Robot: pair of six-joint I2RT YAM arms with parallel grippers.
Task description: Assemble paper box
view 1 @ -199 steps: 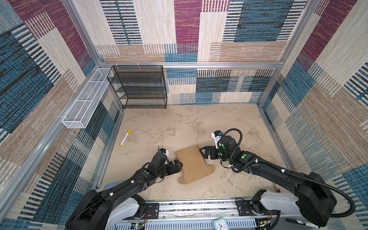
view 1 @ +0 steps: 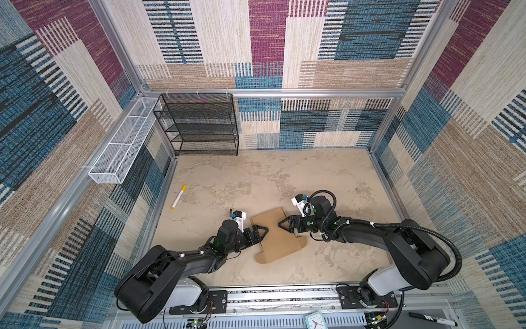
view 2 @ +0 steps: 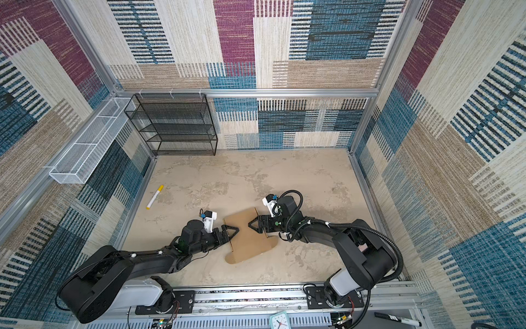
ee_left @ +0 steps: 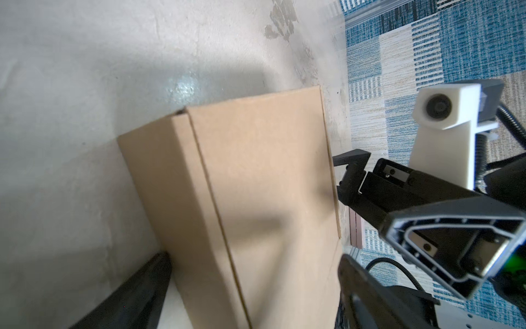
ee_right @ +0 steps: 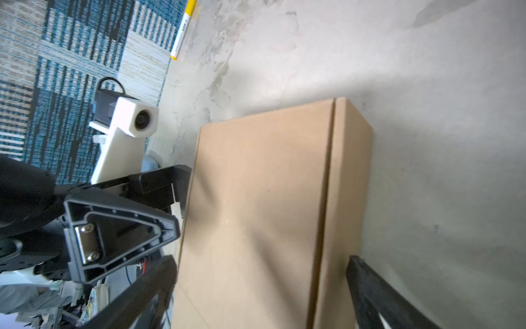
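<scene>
On the table lies a low brown cardboard box with a flat top. A flap with rounded ends sticks out toward the front edge. In the top left view, my left gripper reaches over its left edge, and my right gripper reaches over the right edge. Both stand open. Seen from the left wrist, a narrow side wall and slit of the box show between dark fingers. The right wrist view likewise has the box between spread fingers. Whether the fingers touch the cardboard, I cannot tell.
A yellow-and-white marker lies at the left of the table. A black wire shelf stands at the back left, and a white wire basket hangs on the left wall. The table behind the box is clear.
Both grippers have moved inward over the box, the right one leftward and slightly toward the front, the left one rightward. The left fingers look wider apart. The box has stayed in place.
</scene>
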